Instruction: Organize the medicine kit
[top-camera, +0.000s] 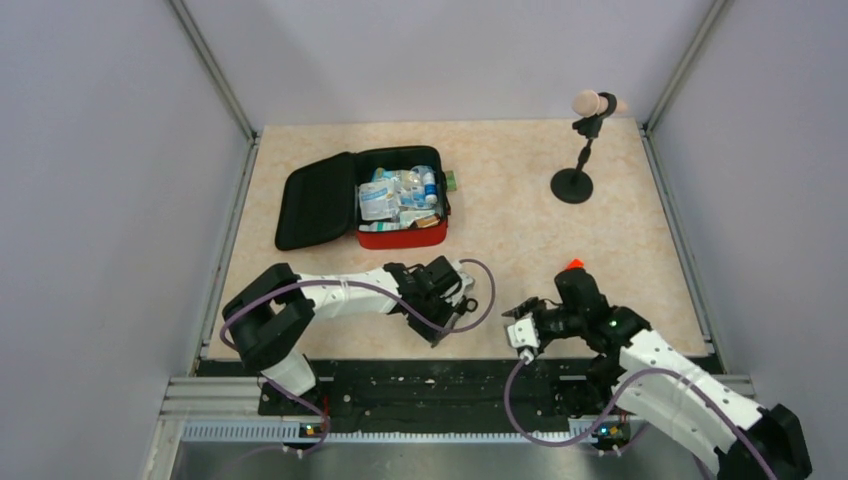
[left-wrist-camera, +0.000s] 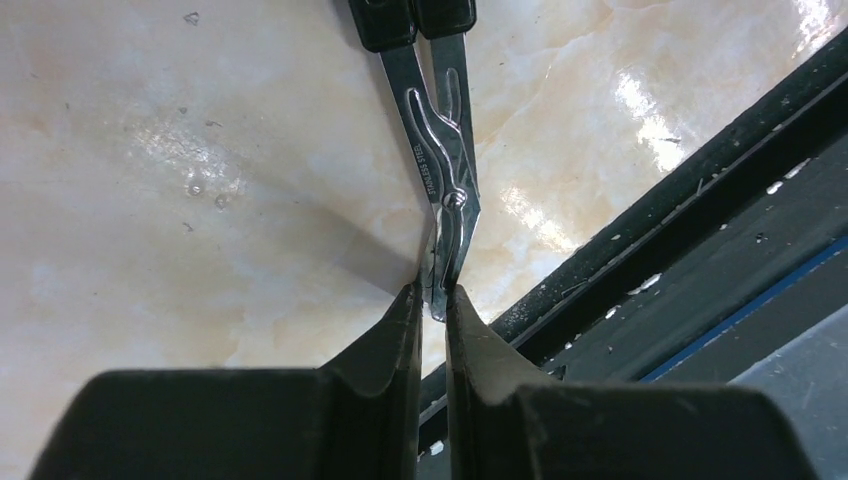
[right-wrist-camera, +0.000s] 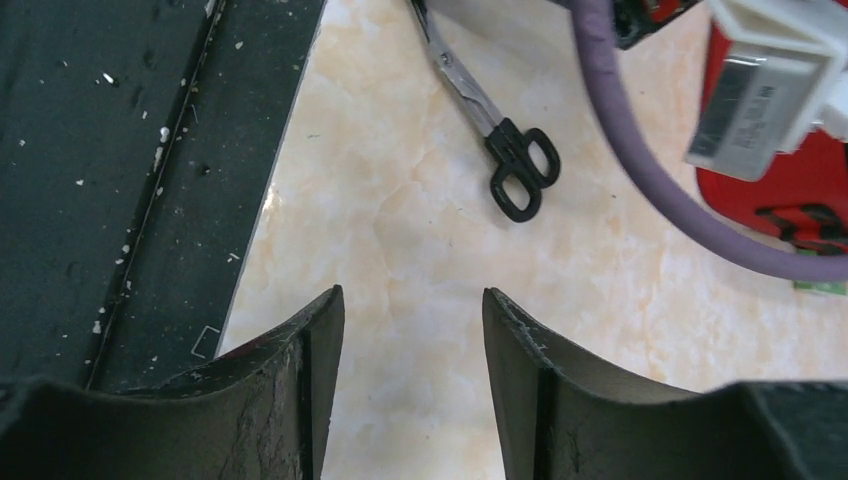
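Observation:
A pair of scissors with black handle loops and steel blades lies near the table's front edge. The blades point down toward my left gripper in the left wrist view, its fingers narrow around the tip. Whether they clamp it cannot be made out. My right gripper stands open and empty, apart from the scissors. Toward the back left, the red-and-black medicine case is open, full of packs and bottles, with its lid laid out to the left.
A stand rises at the back right. A small red item lies by my right arm, partly hidden. Beside the case is something green. Clear table lies between case and stand; a dark rail borders the front.

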